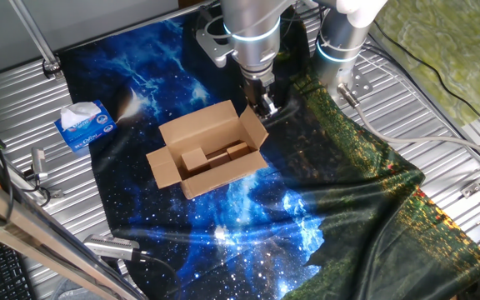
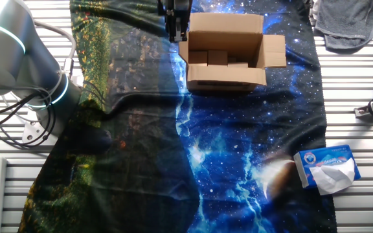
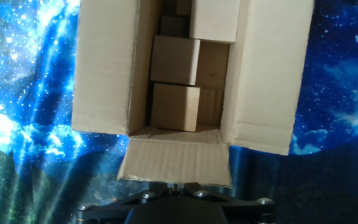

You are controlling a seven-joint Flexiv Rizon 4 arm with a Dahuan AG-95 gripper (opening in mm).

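Note:
An open cardboard box [image 1: 223, 177] stands on the dark printed cloth, its flaps folded outward. Several wooden blocks lie inside; the wrist view shows one block [image 3: 175, 107] near the closest end wall and another block [image 3: 174, 60] just beyond it. A taller, paler block [image 3: 215, 18] is at the far right inside, cut off by the frame's top. My gripper is just outside the box, by its short end flap [image 3: 174, 163]. Its fingers look shut together, and nothing shows between them. In exterior view 2 the gripper [image 2: 177, 39] hangs beside the box's left end.
A blue tissue box [image 1: 86, 129] sits at the cloth's left edge, well apart from the cardboard box. A grey towel [image 2: 348, 22] and a small metal device [image 1: 113, 247] lie outside the middle area. Much of the wrinkled cloth [image 2: 147, 168] is bare.

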